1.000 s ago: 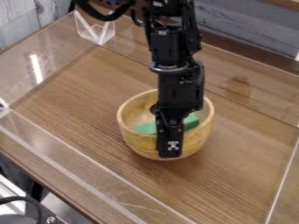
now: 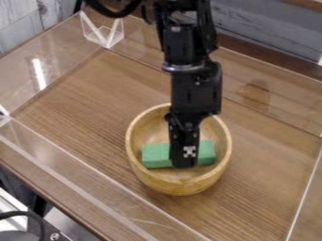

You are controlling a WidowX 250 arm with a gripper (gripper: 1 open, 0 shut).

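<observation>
My black gripper [image 2: 189, 151] points down into a yellow bowl [image 2: 149, 179] on the wooden table [image 2: 75, 132]. It is shut, and its tip is at a green block [image 2: 161, 155] lying inside the bowl. The block shows on both sides of the tip; whether they touch I cannot tell.
A clear wire or plastic rack [image 2: 104, 28] stands at the back left. A black cable [image 2: 28, 216] lies at the front left corner. The table left and right of the bowl is clear.
The gripper has risen a little from the bowl's front part. The green block has turned from slanting to lying nearly level across the bowl.
</observation>
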